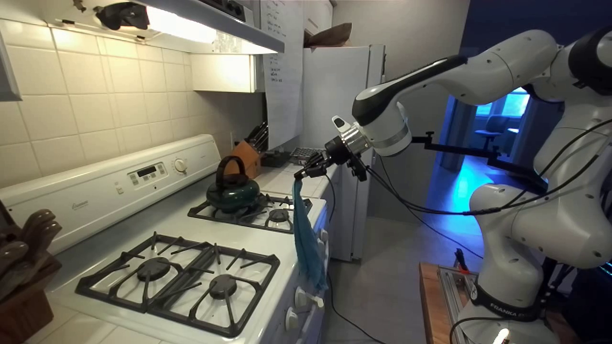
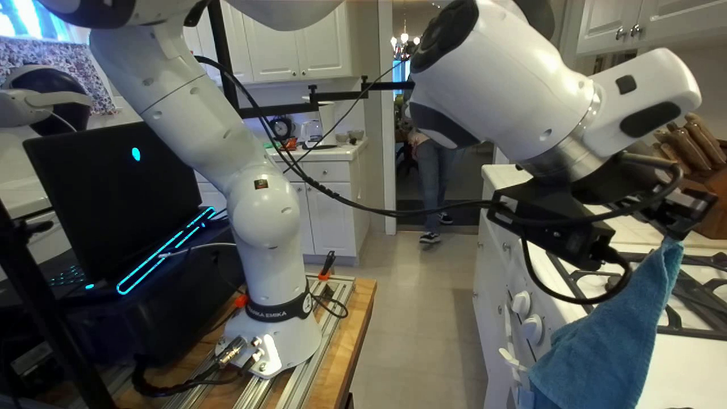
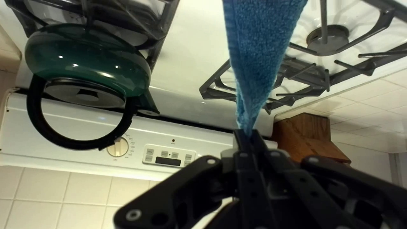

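A blue towel (image 1: 307, 241) hangs from my gripper (image 1: 299, 176), which is shut on its top corner. In the wrist view the towel (image 3: 259, 49) narrows to a point between the dark fingertips. Its lower end hangs along the front edge of the stove (image 1: 229, 241), by the control knobs, as exterior view 2 also shows with the towel (image 2: 606, 341) draped in front of them. Whether the lower end touches the stove front or handle I cannot tell.
A green kettle (image 1: 232, 194) stands on the far back burner. The near burner grates (image 1: 178, 281) are bare. Knife blocks (image 1: 26, 286) stand at the near left and beyond the stove. Clear floor (image 1: 390, 286) lies between stove and robot base.
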